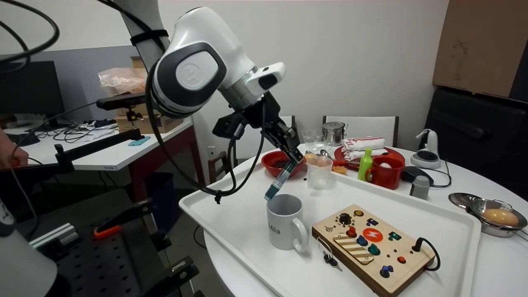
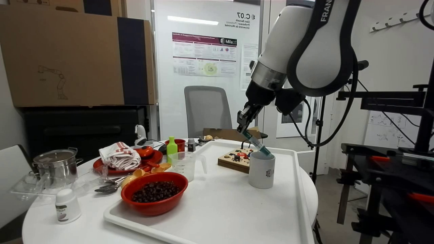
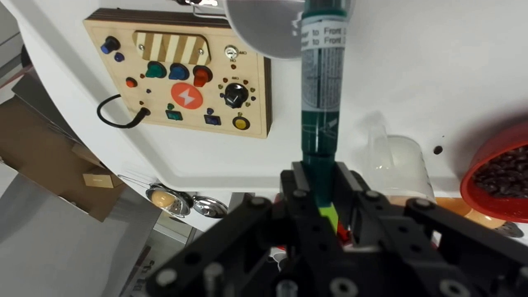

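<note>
A green marker [image 1: 280,181] with a pale label is held at its upper end by my gripper [image 1: 295,159], which is shut on it. The marker slants down, its lower end close to the rim of a white mug [image 1: 284,230] standing upright on the tray. From exterior view 2, the marker [image 2: 256,142] overlaps the top of the mug [image 2: 261,173]; whether its tip is inside the opening I cannot tell. In the wrist view the marker [image 3: 322,74] sticks out from between the black fingers, passing in front of part of the mug [image 3: 262,27].
The white tray [image 1: 237,237] also bears a wooden switch box [image 1: 376,247], a clear measuring cup [image 1: 319,172] and a red bowl [image 2: 154,193] of dark beans. Behind stand a green bottle [image 1: 365,165] and red mug [image 1: 386,170]. In exterior view 2, the tray's near part is bare.
</note>
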